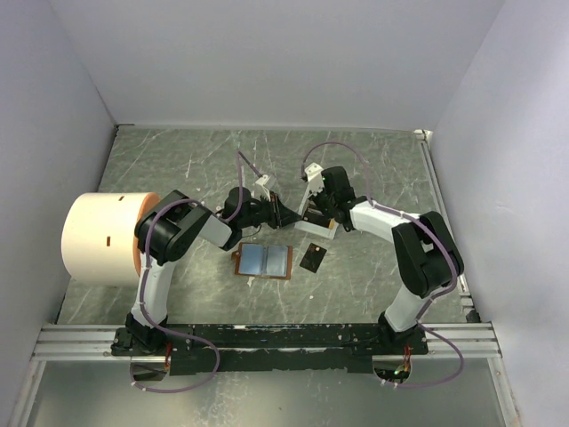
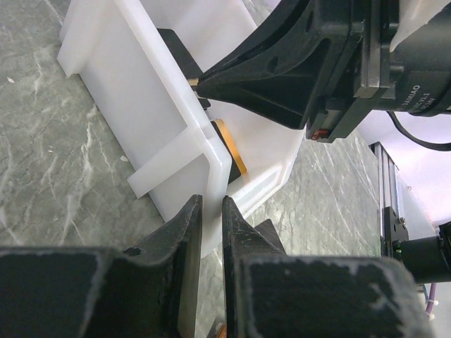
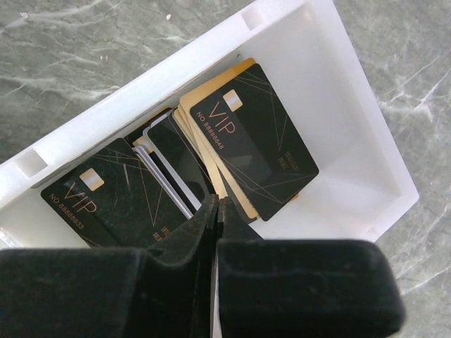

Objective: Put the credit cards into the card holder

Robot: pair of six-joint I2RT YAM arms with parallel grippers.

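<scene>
My left gripper is shut on the wall of a white box [image 2: 176,77], whose floor holds the cards. In the right wrist view, black VIP cards [image 3: 264,144] lie in loose piles with gold and silver-edged ones. Over the gap between those piles is my right gripper, its fingers together and no card showing between them. In the top view the open card holder [image 1: 264,261], brown-edged with pale blue-grey pages, lies in front of the left gripper. A single black card [image 1: 313,257] rests on the table to its right.
A big cream cylinder [image 1: 102,238] stands at the left beside the left arm. Both arms meet closely at the box. The grey marble table [image 1: 356,289] is clear to the right of the single card and behind the box.
</scene>
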